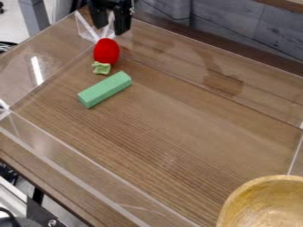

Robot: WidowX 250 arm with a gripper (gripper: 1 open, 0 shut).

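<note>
My gripper [109,19] is at the top of the camera view, dark and partly cut off by the frame edge, above a red strawberry-like object [105,50] with a small green piece [102,68] at its lower end. A clear, crumpled plastic-looking item [92,27] is by the gripper. A green block [104,90] lies below them on the wooden table [178,151]. The gripper's fingertips are too small and dark to judge clearly.
A tan round bowl [265,206] sits at the bottom right corner. Dark edges border the table at top right and left. The middle and right of the table are otherwise clear.
</note>
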